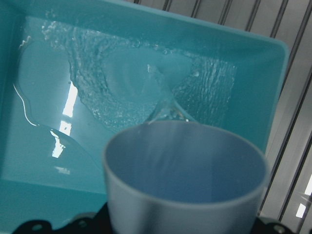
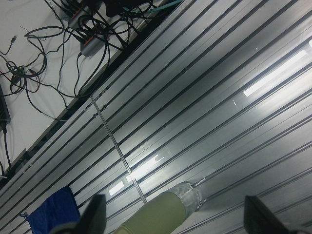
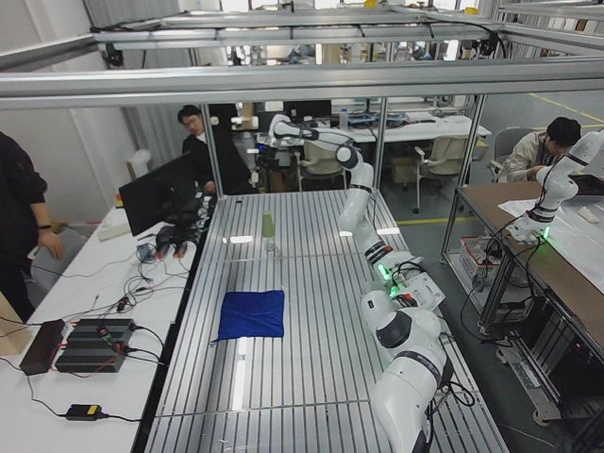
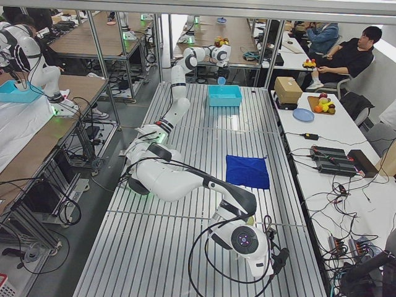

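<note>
In the left wrist view my left gripper is shut on a pale blue cup (image 1: pixel 185 214), tilted over a turquoise bin (image 1: pixel 53 195), with clear water streaming from it into the bin, where water lies on the floor. The cup (image 4: pixel 221 81) and bin (image 4: pixel 224 99) show at the table's far end in the camera right view. In the right wrist view my right gripper has its fingers wide apart above the table (image 2: pixel 229 146); below it is a bottle (image 2: pixel 156 217) with a green body and clear end. Whether it touches the bottle is unclear.
A blue cloth (image 3: pixel 251 313) lies on the slatted table. The side table (image 4: pixel 309 136) carries a cardboard box, blue plate, fruit board, power supplies and cables. People sit or stand nearby. The middle of the table around the cloth is largely clear.
</note>
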